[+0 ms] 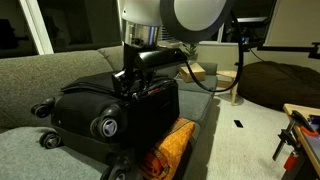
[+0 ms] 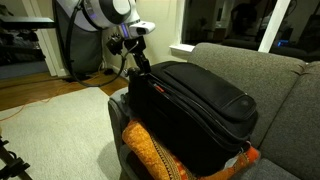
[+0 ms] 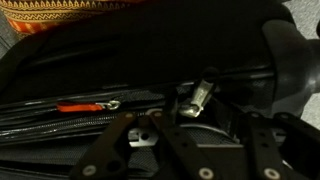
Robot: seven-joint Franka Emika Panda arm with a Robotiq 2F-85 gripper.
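A black suitcase [image 1: 85, 118] lies on the sofa, wheels toward the near left in exterior view 1. In exterior view 2 the suitcase [image 2: 205, 105] shows its broad top face and a zipped side. My gripper [image 1: 130, 78] is at the suitcase's upper edge, reaching down from above. In the wrist view, a red zipper pull [image 3: 80, 107] lies along the zip, and a shiny metal piece [image 3: 200, 98] sits just ahead of my gripper. Dark fingers against dark fabric hide how far the fingers stand apart and whether anything is between them.
An orange patterned cloth [image 2: 155, 155] lies under the suitcase. The grey sofa's backrest [image 1: 35, 85] rises behind it. A cardboard box stands farther back. Pale floor [image 1: 240, 125] is mostly clear, with a wooden table [image 1: 305, 125] at the right.
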